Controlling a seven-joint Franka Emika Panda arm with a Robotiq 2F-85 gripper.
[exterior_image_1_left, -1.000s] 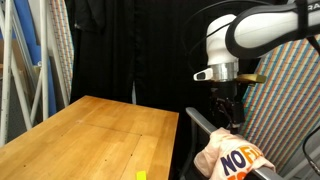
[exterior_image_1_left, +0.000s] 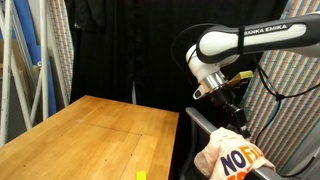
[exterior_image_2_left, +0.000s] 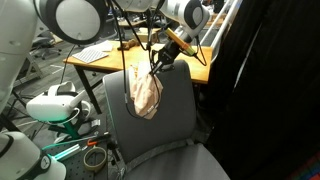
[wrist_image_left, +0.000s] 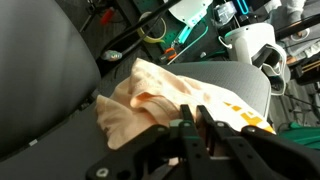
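A peach cloth with orange and dark lettering (exterior_image_1_left: 232, 158) lies draped over the top of a grey chair back (exterior_image_2_left: 175, 105). My gripper (exterior_image_1_left: 241, 130) is tilted down at the cloth's upper edge. In the wrist view its dark fingertips (wrist_image_left: 203, 118) reach over the cloth (wrist_image_left: 160, 85) and look close together. The fingers hide part of the fabric, so whether any of it is between them cannot be told. Exterior view 2 has the cloth (exterior_image_2_left: 146, 94) hanging down one face of the chair back, just below the gripper.
A wooden table (exterior_image_1_left: 90, 135) stands beside the chair, its top mostly bare except for a small yellow piece (exterior_image_1_left: 141, 175) at the near edge. In exterior view 2 a keyboard (exterior_image_2_left: 90, 53) rests on a table behind the chair. Cables hang along the arm.
The arm has come lower and swung left in exterior view 1, its hand tilting from nearly upright to slanted. The cloth looks unmoved on the chair back.
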